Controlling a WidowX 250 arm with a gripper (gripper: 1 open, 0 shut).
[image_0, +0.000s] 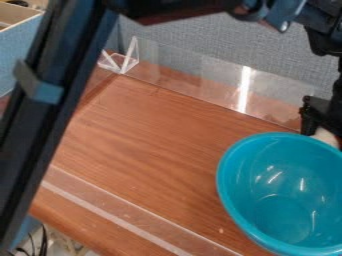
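A teal bowl sits at the right of the wooden table. Behind its back rim, at the right edge of the view, the black gripper hangs low near a small pale object, partly hidden by it; whether it touches that object is unclear, and the fingers are hard to make out. A dark arm link crosses the left side and top of the view, hiding part of the table.
The middle of the wooden table is bare. Clear plastic walls line the back and front edges, with a white corner bracket at the back left. Cables hang below the table at bottom left.
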